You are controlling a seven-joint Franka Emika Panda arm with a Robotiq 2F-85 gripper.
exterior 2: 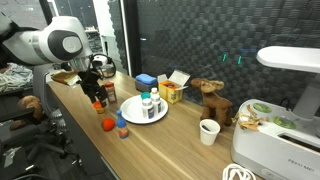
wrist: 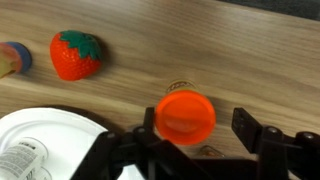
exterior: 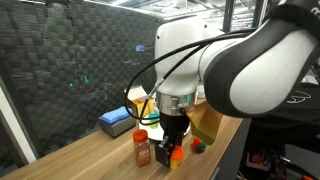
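A small bottle with an orange cap (wrist: 185, 118) stands upright on the wooden table, seen from above in the wrist view. My gripper is over it, one finger on each side of the cap. The fingers are apart, and a gap shows between the cap and the right-hand finger (wrist: 243, 124). In exterior view 1 the dark fingers partly hide the orange cap (exterior: 177, 154). From exterior view 2 the bottle (exterior 2: 99, 106) appears just below the gripper.
A red-lidded jar (exterior: 142, 150) stands close beside the gripper. Nearby are a toy strawberry (wrist: 75, 55), a blue-and-orange bottle (exterior 2: 121, 124) and a white plate (exterior 2: 131, 114) holding white bottles. A brown plush animal (exterior 2: 214, 102) and a white cup (exterior 2: 209, 131) sit farther off.
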